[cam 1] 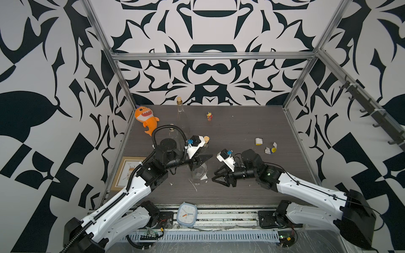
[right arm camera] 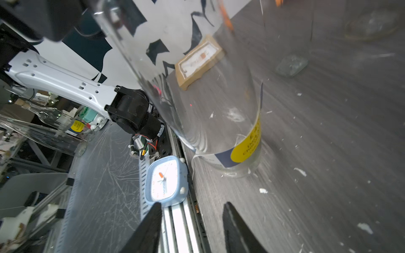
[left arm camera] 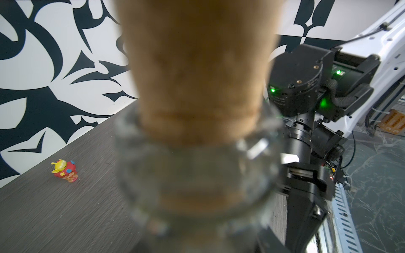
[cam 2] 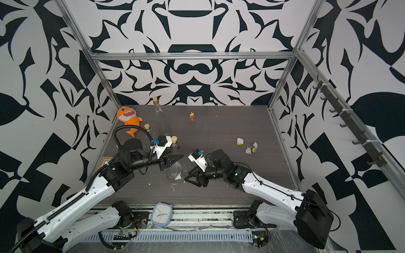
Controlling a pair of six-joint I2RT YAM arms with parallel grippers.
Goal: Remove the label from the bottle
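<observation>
A clear corked glass bottle stands on the table, tilted in the right wrist view. My left gripper is shut on its neck; the cork and glass rim fill the left wrist view, hiding most of the fingers. Low on the bottle, a partial blue, white and yellow label still clings, its upper edge uneven and one narrow piece sticking up. A pale flap shows there from above too. My right gripper is open just to the right of the bottle, nothing between its fingers.
Torn label scraps lie at the right, with small paper bits around the bottle. Other corked bottles, an orange shark toy and a picture frame occupy the left. A small figurine stands at the back.
</observation>
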